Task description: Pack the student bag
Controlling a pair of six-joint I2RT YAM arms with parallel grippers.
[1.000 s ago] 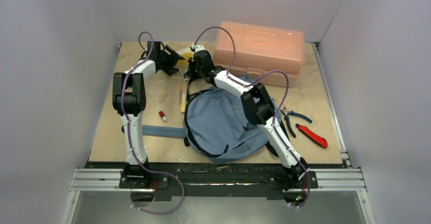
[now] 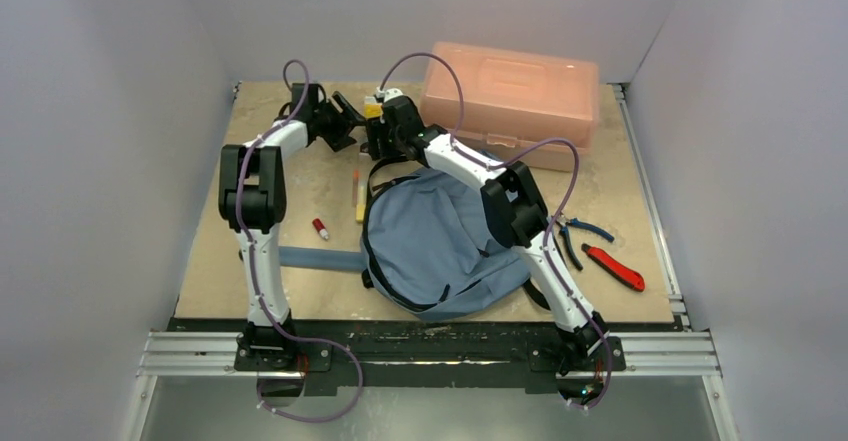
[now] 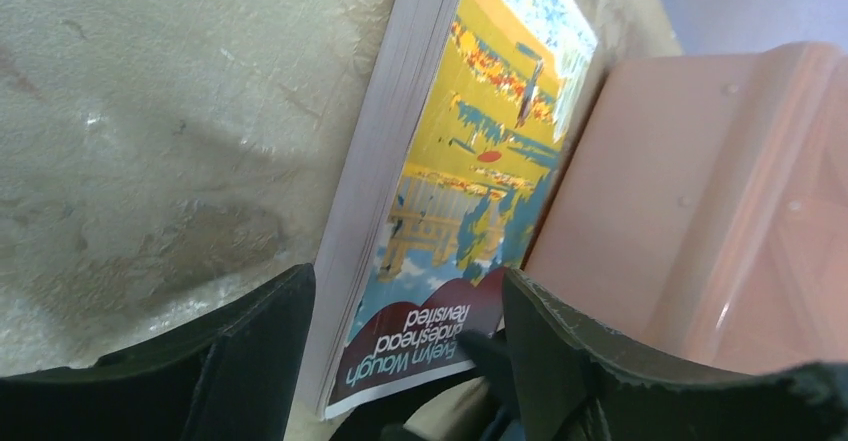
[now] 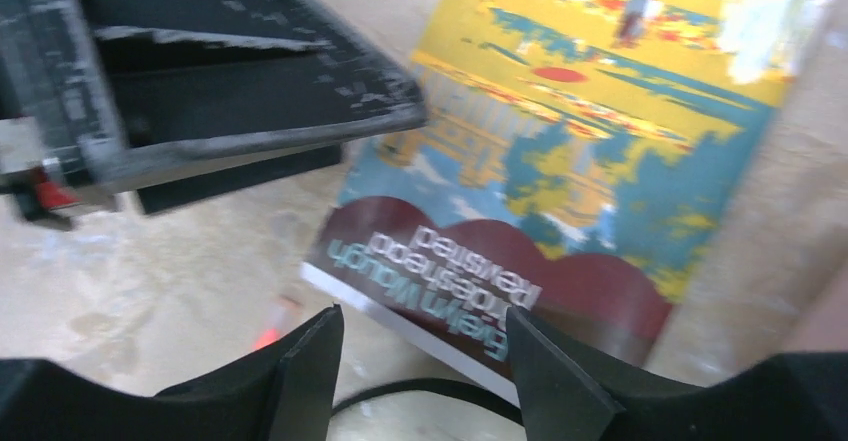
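Note:
A book with a yellow and blue picture cover (image 2: 373,108) lies at the back of the table, largely hidden by the grippers from above. In the left wrist view the book (image 3: 470,191) shows its long pale edge, and my left gripper is open over its near end. My right gripper is also open, by the dark titled end of the book (image 4: 450,261); I see no grip on it. From above, the left gripper (image 2: 353,126) stands just left of the right gripper (image 2: 371,139). The blue bag (image 2: 430,226) lies spread out in front.
A translucent pink box (image 2: 515,86) stands right of the book. A red-capped stick (image 2: 320,228) and a yellow stick (image 2: 360,204) lie left of the bag, pliers (image 2: 575,231) and a red cutter (image 2: 615,267) to its right. A black strap (image 4: 430,386) runs near the book's end.
The book has shifted right and turned, so less of its cover shows from above. My left gripper has edged right and its fingers point differently; the right gripper has moved slightly.

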